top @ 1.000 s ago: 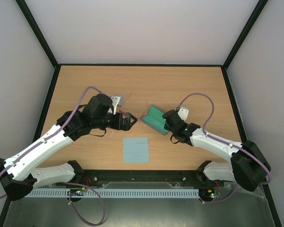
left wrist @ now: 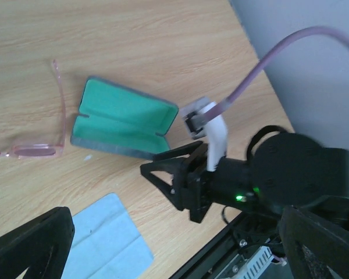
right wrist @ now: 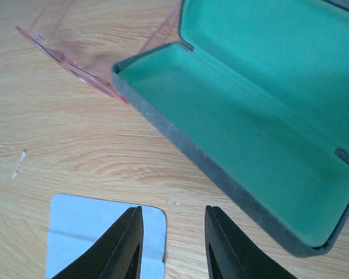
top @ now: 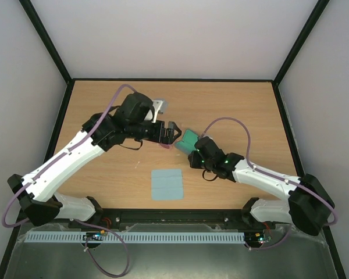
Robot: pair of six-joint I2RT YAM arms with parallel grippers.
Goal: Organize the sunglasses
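Observation:
Pink see-through sunglasses lie on the table left of the case, one temple stretched out; in the right wrist view the sunglasses (right wrist: 84,74) are cut by the top edge. The case (left wrist: 123,119), grey outside and green inside, is unfolded and empty. A light blue cloth (top: 167,185) lies flat in front of it. My left gripper (top: 178,133) hovers above the sunglasses and the case's left end, open and empty. Low by the case's front side is my right gripper, its fingers (right wrist: 128,244) parted, nothing between them.
Both arms come close together over the middle of the table, the right gripper just below the left one in the top view. Wooden table surface (top: 244,110) is bare at the back and right. Walls enclose the sides.
My left arm has moved right and towards the back, over the sunglasses. The right gripper has shifted left along the case, covering more of its front in the top view.

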